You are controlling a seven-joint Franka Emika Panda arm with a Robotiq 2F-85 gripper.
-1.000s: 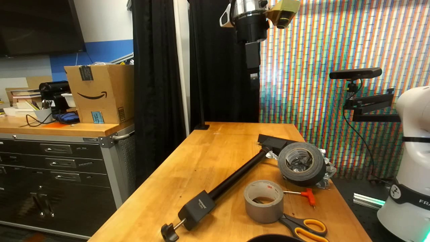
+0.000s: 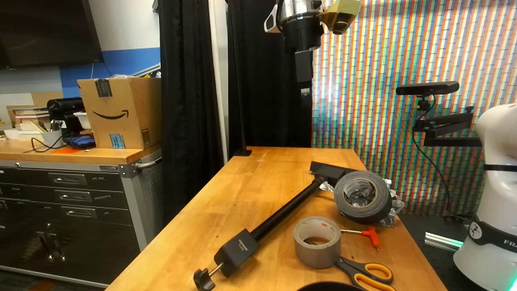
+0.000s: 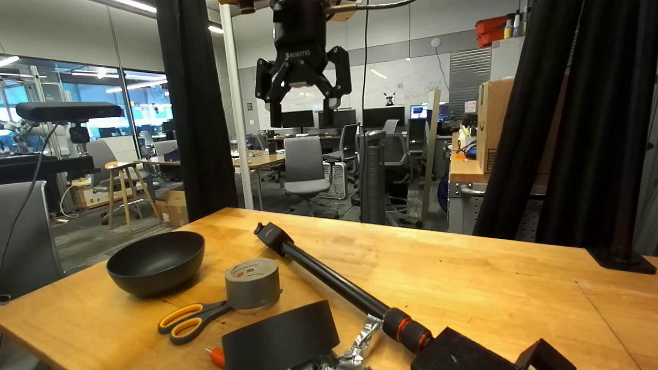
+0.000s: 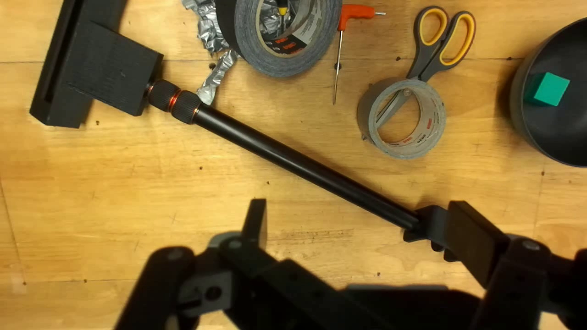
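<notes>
High above the wooden table, my gripper [image 3: 302,114] hangs open, pointing down, with nothing between its fingers. A teal cube [image 4: 551,90] rests inside the black bowl [image 3: 155,264]; only the wrist view shows the cube. Beside the bowl, a grey tape roll [image 3: 252,284] partly covers the scissors [image 4: 438,44] with yellow-lined handles. The larger dark tape roll [image 2: 362,197] leans near crumpled foil [image 4: 212,27]. A red-handled hex driver [image 4: 356,12] lies between the two rolls. Across the table stretches a black pole with a clamp [image 4: 308,165], below my gripper.
Bare wood on the table [image 3: 493,271] extends along the side away from the tapes. A black post base [image 3: 620,260] stands at one table edge. The camera on an arm [image 2: 427,88] sits off the table, near a white robot arm [image 2: 499,194].
</notes>
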